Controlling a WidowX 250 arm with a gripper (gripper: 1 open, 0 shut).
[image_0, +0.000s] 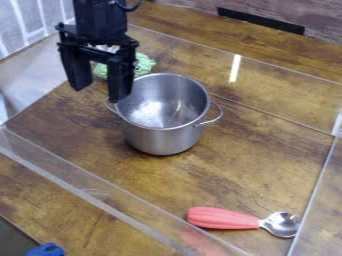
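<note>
My black gripper (98, 78) hangs at the upper left, open, just above and left of a steel pot (163, 122) with two side handles. Behind the gripper and pot, a green object (142, 64) is partly hidden. A spoon with a pink handle (225, 217) and metal head lies at the lower right.
The wooden table (107, 190) has clear plastic borders along its sides. A small blue object (46, 249) sits at the bottom left corner. Bare wood surrounds the spoon and fills the right middle.
</note>
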